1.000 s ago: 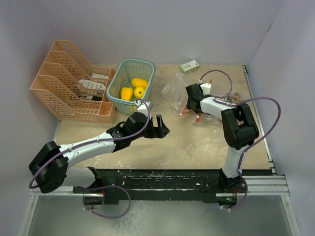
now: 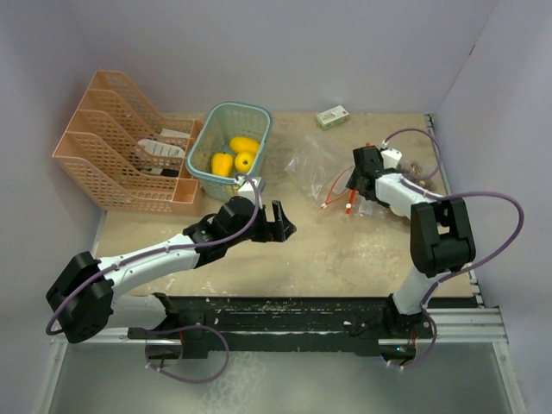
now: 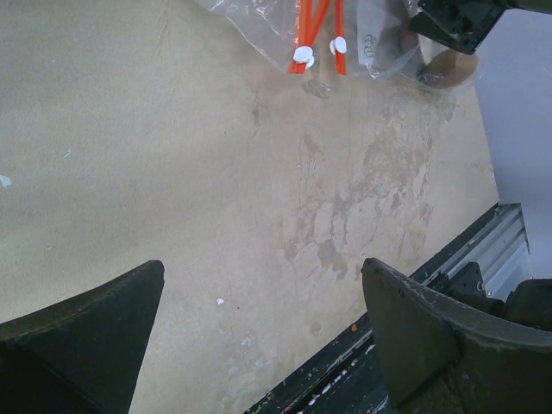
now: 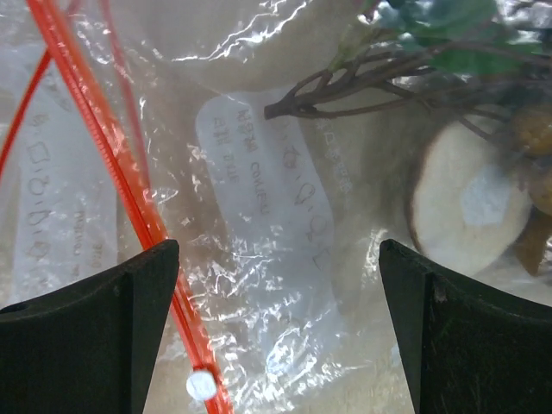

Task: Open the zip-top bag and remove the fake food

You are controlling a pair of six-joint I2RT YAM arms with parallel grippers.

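Note:
Clear zip bags [image 2: 315, 168] with orange slider strips [image 3: 341, 47] lie at the right of the table. In the right wrist view my open right gripper is over a bag holding a round pale item [image 4: 466, 198], green leaves and brown stems; an orange strip [image 4: 116, 155] with a white slider runs beside its left finger. My open left gripper [image 2: 278, 222] stands over bare table at the center, apart from the bags, with nothing between its fingers.
A teal basket [image 2: 198, 168] with yellow fake food [image 2: 244, 145] stands at back left, beside a peach slotted rack [image 2: 121, 155]. A small pale box [image 2: 332, 116] lies at the back. The front middle of the table is clear.
My right arm has moved rightward along the bags, its gripper now farther right over them. The left arm is nearly unchanged.

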